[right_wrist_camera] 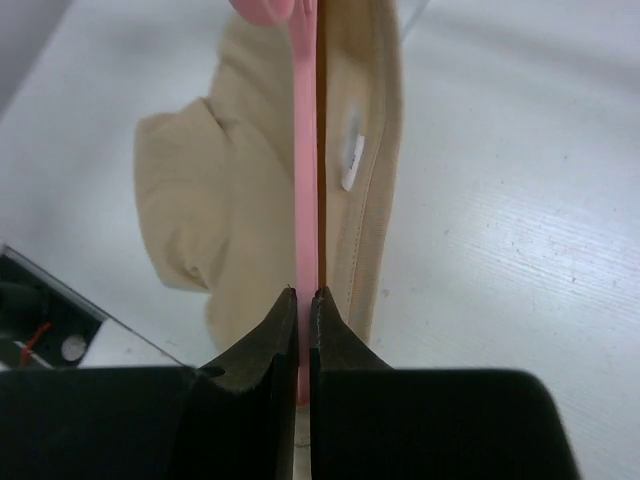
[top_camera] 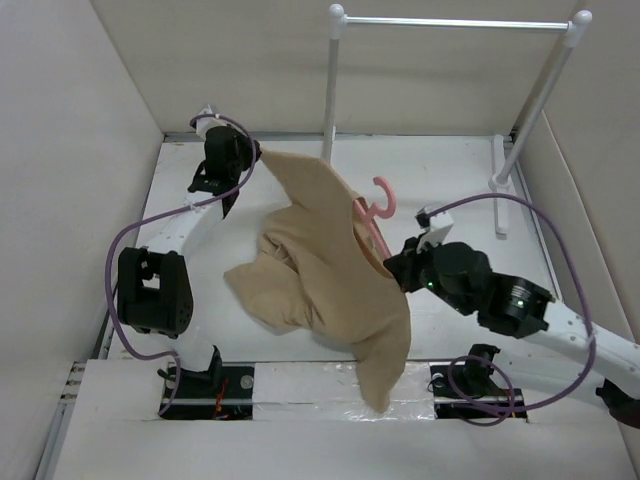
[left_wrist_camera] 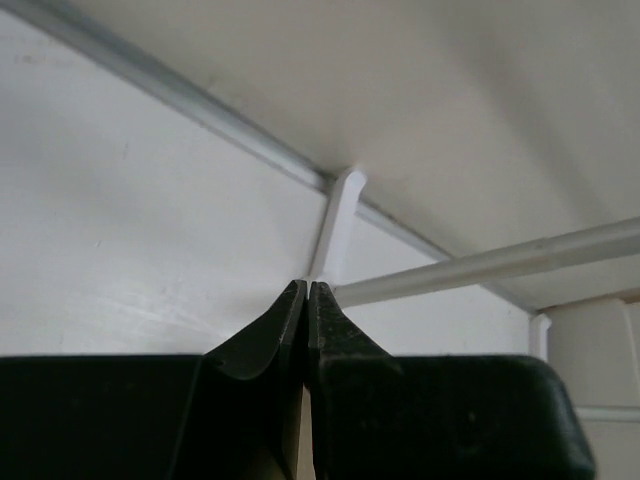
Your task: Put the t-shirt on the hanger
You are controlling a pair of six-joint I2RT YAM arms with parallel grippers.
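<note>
The beige t-shirt [top_camera: 320,260] lies partly on the white floor and is partly lifted, its upper corner at my left gripper [top_camera: 256,150] and a lower flap hanging over the front edge. My left gripper is shut; the cloth between its tips is hard to see in its wrist view. A pink hanger [top_camera: 380,210] sits inside the shirt's opening, hook outside, with my right gripper [top_camera: 398,266] shut on it. In the right wrist view the hanger's bar [right_wrist_camera: 305,200] runs up from the fingers beside the fabric.
A white rack with a top bar [top_camera: 450,22] stands at the back, its right foot [top_camera: 500,185] on the floor. Free floor lies right of the shirt. Side walls bound both arms.
</note>
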